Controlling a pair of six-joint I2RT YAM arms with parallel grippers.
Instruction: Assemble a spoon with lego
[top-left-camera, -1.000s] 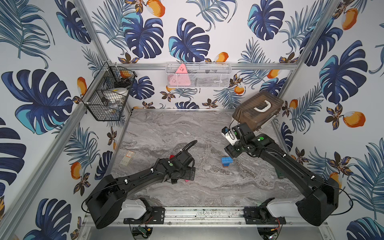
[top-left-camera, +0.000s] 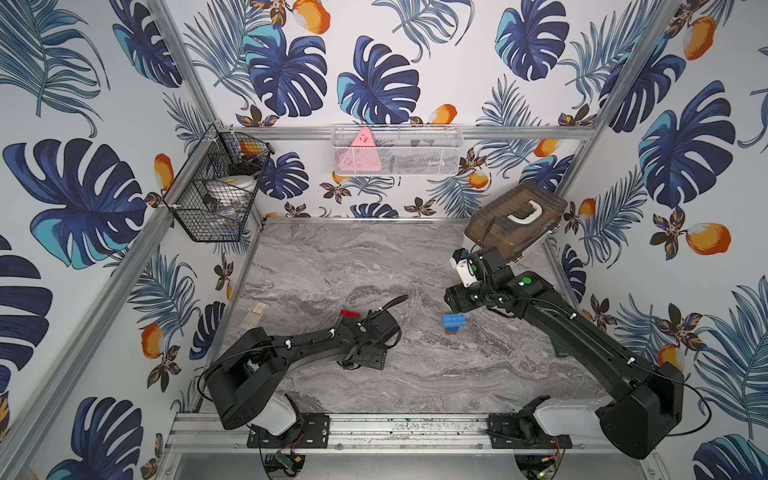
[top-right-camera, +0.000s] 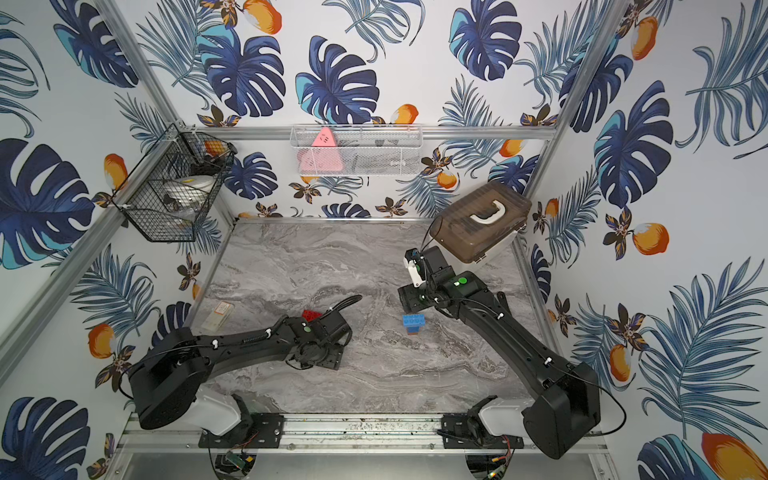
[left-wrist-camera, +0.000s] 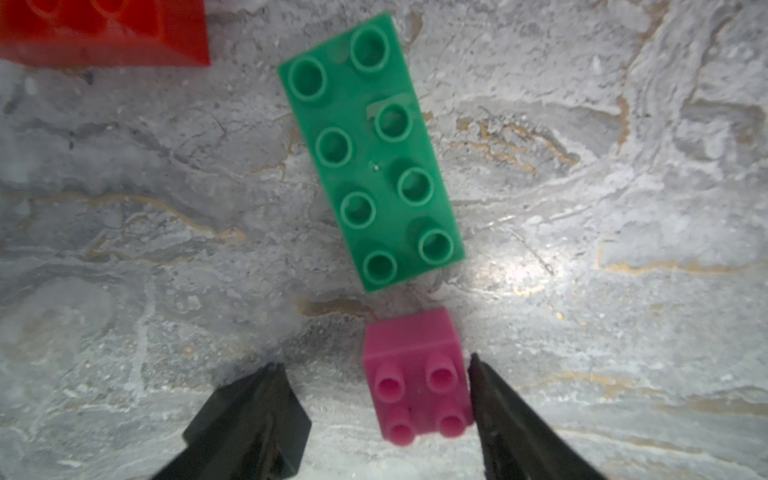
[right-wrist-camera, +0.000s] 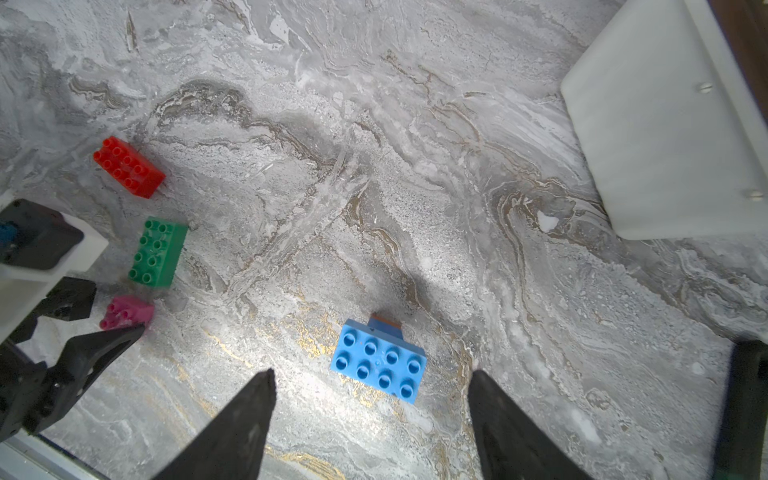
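Observation:
My left gripper is open over a small pink brick (left-wrist-camera: 424, 392). The brick lies between its fingers, close against the right fingertip (left-wrist-camera: 488, 400) and well clear of the left one. Just beyond it in the left wrist view is a green brick (left-wrist-camera: 372, 152), and a red brick (left-wrist-camera: 112, 32) shows at the top left. My right gripper is open and empty, its fingers wide apart. Below it on the table, a blue brick (right-wrist-camera: 378, 361) sits atop a narrower piece, partly hidden, with an orange-brown part (right-wrist-camera: 386, 324) showing.
A brown-lidded case (top-left-camera: 516, 220) stands at the back right. Near the left edge lies a small pale flat item (top-left-camera: 256, 313). Marbled tabletop (top-left-camera: 360, 256) is otherwise bare across the back and between the two arms.
The left arm has shifted right. My right gripper has turned and moved slightly since one second ago. The blue stack has stayed in place.

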